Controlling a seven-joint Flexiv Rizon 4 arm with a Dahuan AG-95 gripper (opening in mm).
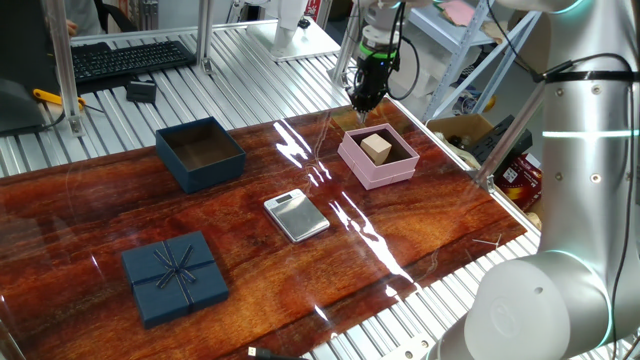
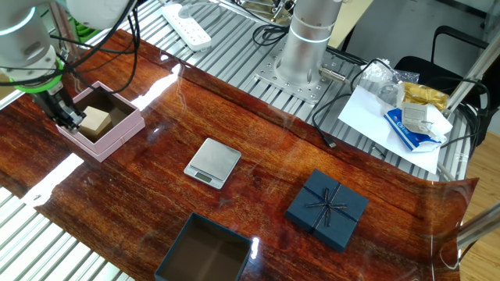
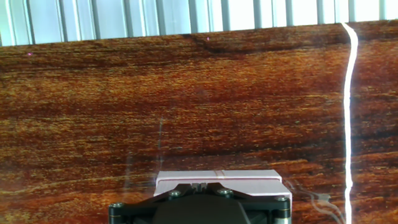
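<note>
A pale wooden block rests inside the open pink box, tilted against its interior; the same block shows in exterior view 2. My gripper is just behind the box on its far side, apart from the block. In exterior view 2 the gripper overlaps the box's near edge. At the bottom of the wrist view, the gripper has its fingertips together with nothing visible between them, and the pink box wall lies behind it. The block is hidden there.
A small silver scale lies mid-table. An open dark blue box stands towards the back left, and a blue lid with a bow lies at front left. Bare wood-patterned table surface separates them.
</note>
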